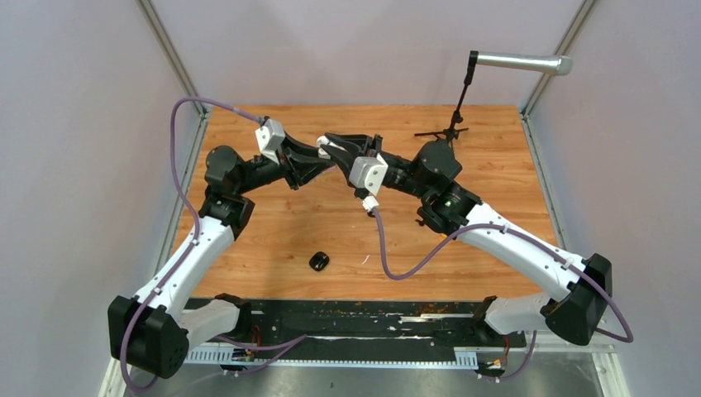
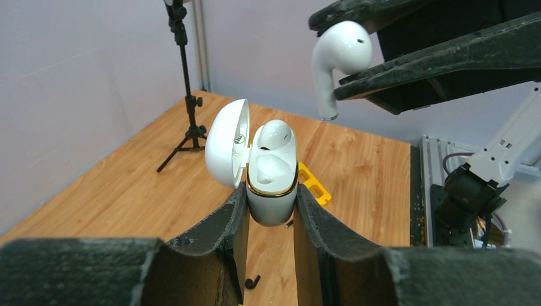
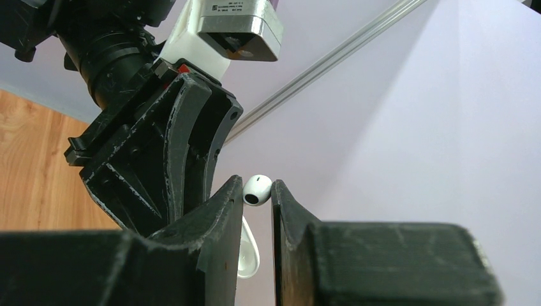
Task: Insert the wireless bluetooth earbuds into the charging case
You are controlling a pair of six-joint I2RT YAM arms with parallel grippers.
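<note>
An open white charging case [image 2: 271,175], lid to one side and two cavities showing, is held upright between the fingertips of my left gripper. Above it to the right in the left wrist view, a white earbud [image 2: 341,54], stem down, sits at the fingertips of my right gripper, which is shut on it. In the right wrist view the earbud shows as a small white tip between the fingers, with the left gripper's body behind it. In the top view both grippers meet near the table's upper middle, partly hiding the case.
A black tripod lamp [image 1: 519,63] stands at the back right. A black oval object [image 1: 319,260] lies near the front of the wooden table [image 1: 273,231]. A yellow plastic piece [image 2: 316,188] and small dark bits lie beneath. The front middle is mostly clear.
</note>
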